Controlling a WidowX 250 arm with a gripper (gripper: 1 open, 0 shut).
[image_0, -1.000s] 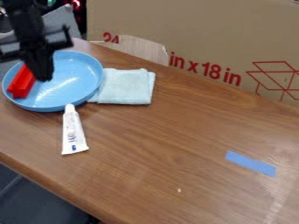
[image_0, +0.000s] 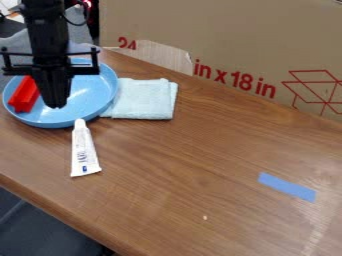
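My black gripper (image_0: 54, 95) hangs low over the blue plate (image_0: 88, 110) at the left, its fingertips pointing down into it; whether the fingers are apart or together is hard to tell from this angle. A red object (image_0: 23, 93) lies at the plate's left side, just left of the gripper. A white tube (image_0: 83, 150) lies on the wooden table in front of the plate.
A folded pale cloth (image_0: 142, 98) lies right of the plate. A cardboard box (image_0: 227, 40) stands along the back. A blue tape strip (image_0: 286, 186) is on the right. The table's middle (image_0: 201, 170) is clear; its front-left edge drops away.
The gripper has moved lower over the plate and slightly rightward. The plate, red object, tube and cloth look unmoved.
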